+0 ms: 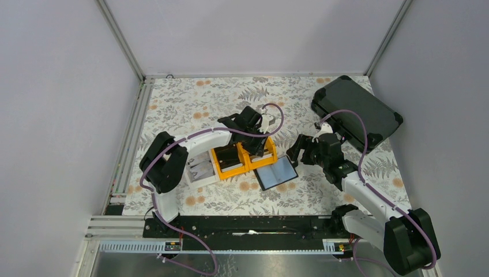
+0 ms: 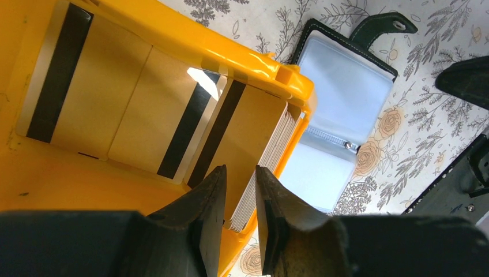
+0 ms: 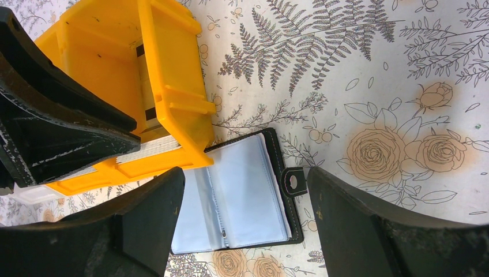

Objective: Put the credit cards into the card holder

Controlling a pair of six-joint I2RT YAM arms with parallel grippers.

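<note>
Tan cards with black stripes sit in the yellow bin, their white edges stacked at its right end. Over that end hangs my left gripper, its fingers a little apart with nothing between them; whether they touch the cards I cannot tell. The card holder lies spread on the table against the bin's right end, dark outside with clear sleeves and a strap with a hole. My right gripper stands wide open above the holder, empty. From above, the left arm partly covers the bin.
The yellow bin has two compartments, and a whitish bin adjoins its left side. A dark case lies at the back right. Table behind and in front of the bins is mostly clear.
</note>
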